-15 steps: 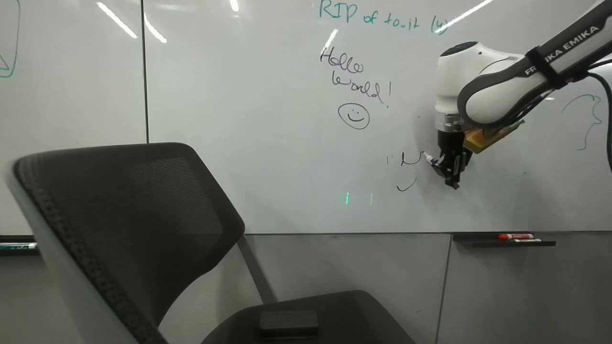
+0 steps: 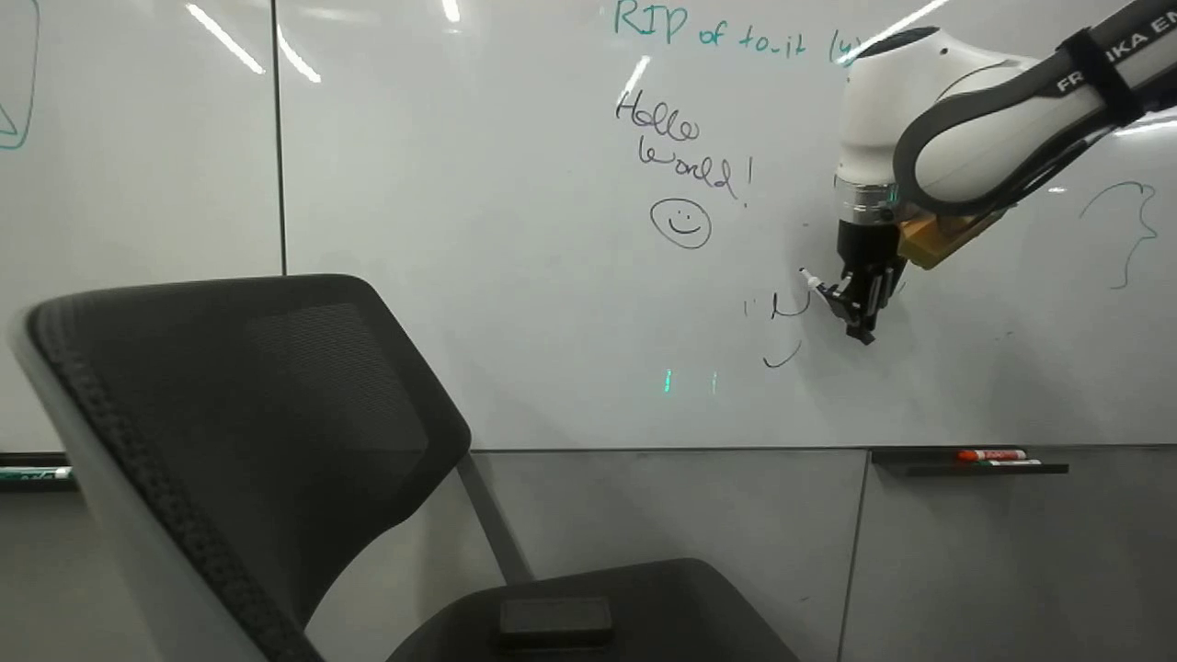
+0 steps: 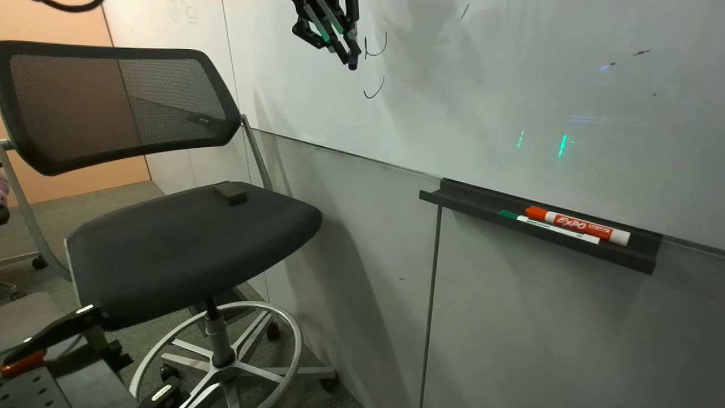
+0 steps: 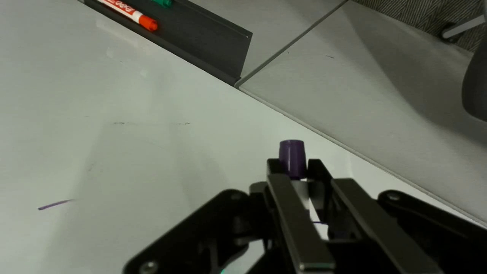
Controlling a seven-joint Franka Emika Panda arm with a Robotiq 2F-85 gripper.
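Observation:
My gripper (image 2: 847, 307) is shut on a marker (image 2: 813, 280), whose white body and dark writing end stick out to the left in exterior view 1. The wrist view shows the purple back end of this marker (image 4: 292, 157) between the fingertips. Dark strokes mark the whiteboard (image 2: 497, 221) just left of and below the gripper, including a short curve (image 2: 783, 357). Whether the tip touches the board is unclear. In exterior view 2 the gripper (image 3: 346, 58) is at the top edge, left of the strokes.
Below the board, a black tray (image 3: 469, 197) holds a red Expo marker (image 3: 578, 225) and a thin green-capped marker (image 3: 554, 229). An office chair (image 2: 254, 419) stands in front of the board on the left, with a dark block (image 2: 554, 620) on its seat. Higher up is handwriting with a smiley (image 2: 680, 222).
The arm has risen a little along the board, and the marker has moved up and slightly left with the gripper. The strokes on the board look the same.

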